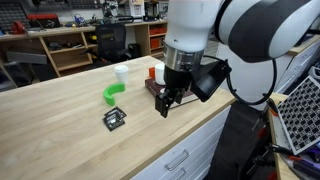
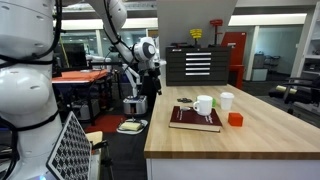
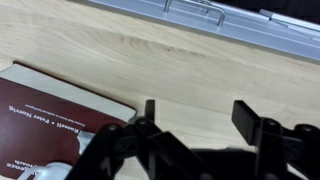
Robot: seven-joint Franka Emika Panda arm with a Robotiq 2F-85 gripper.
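My gripper (image 1: pixel 172 102) hangs above the table near its drawer-side edge in exterior view 1, covering much of the book. In the wrist view, the gripper stands open, its black fingers apart with only bare wood visible between them. The dark red book (image 3: pixel 50 120) lies to the left there, with part of a white mug (image 3: pixel 52 172) at the bottom corner. Exterior view 2 shows the white mug (image 2: pixel 204 103) upright on the book (image 2: pixel 192 121). I can make out the gripper in that view.
A red block (image 2: pixel 236 119) and a white cup (image 2: pixel 227 100) stand beyond the book. The green curved piece (image 1: pixel 112 94) and a dark flat item (image 1: pixel 114 118) lie on the table (image 1: pixel 60 125). The drawer front (image 3: pixel 220 22) borders the table edge. Left of the dark item is clear.
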